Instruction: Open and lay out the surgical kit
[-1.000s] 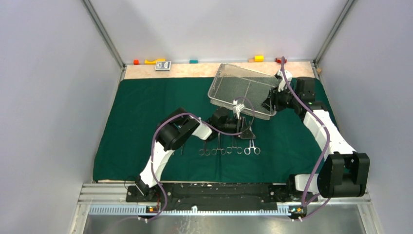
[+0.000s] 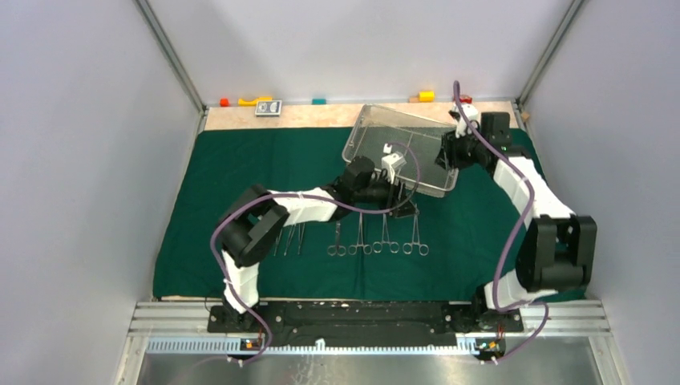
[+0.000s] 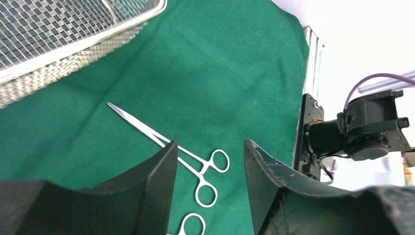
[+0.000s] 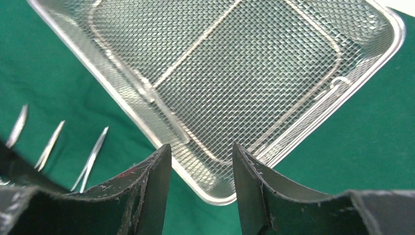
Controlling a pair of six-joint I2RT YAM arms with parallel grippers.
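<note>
My left gripper (image 2: pixel 409 207) is open above the green cloth, near the tips of the rightmost ring-handled clamp (image 2: pixel 416 245). In the left wrist view that clamp (image 3: pixel 188 166) lies flat with its handles apart, and nothing is held between the fingers. Several more ring-handled instruments (image 2: pixel 359 247) lie beside it in a row; slimmer tweezers-like ones (image 2: pixel 290 238) are farther left, partly under the left arm. Over the near right corner of the wire-mesh tray (image 4: pixel 120 100), my right gripper stands open and empty. Slim metal instruments show inside the tray, along one side.
The tray rests tilted at the back centre-right of the cloth. Along the back ledge sit a small framed item (image 2: pixel 269 108), a yellow block (image 2: pixel 426 96) and other small pieces. Cloth is bare at far left and front right.
My left gripper has risen back from the rightmost clamp, which now lies free and slightly more spread out. The right arm has shifted a little toward the back, over the tray corner.
</note>
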